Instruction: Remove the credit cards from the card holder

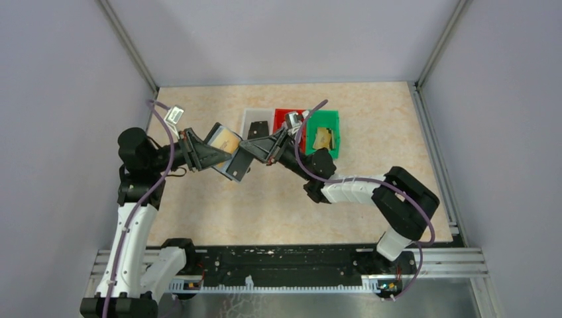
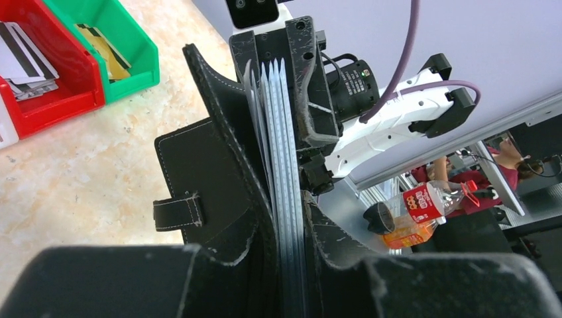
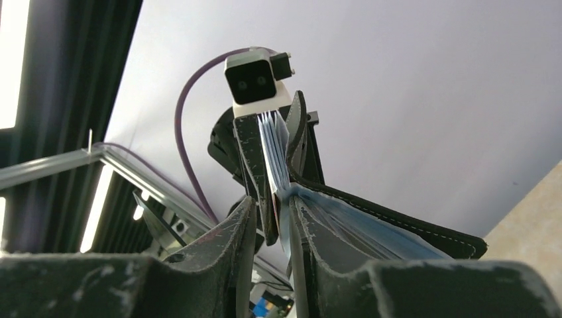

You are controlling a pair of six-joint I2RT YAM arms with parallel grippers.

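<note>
The black leather card holder [image 1: 237,167] is held up between both grippers, its flap spread and a yellowish card [image 1: 224,147] showing. In the left wrist view, a stack of clear sleeves [image 2: 280,152] runs edge-on between its covers, and my left gripper has the holder between its fingers. My right gripper is at the holder's opposite end, the sleeve edges and cover between or just beyond its fingers; how tightly it closes on them is unclear.
A green bin [image 1: 333,119] with yellow cards, a red bin [image 1: 288,112] with cards and a white bin [image 1: 248,116] with a dark object stand at the back. The tabletop [image 1: 265,212] in front is clear.
</note>
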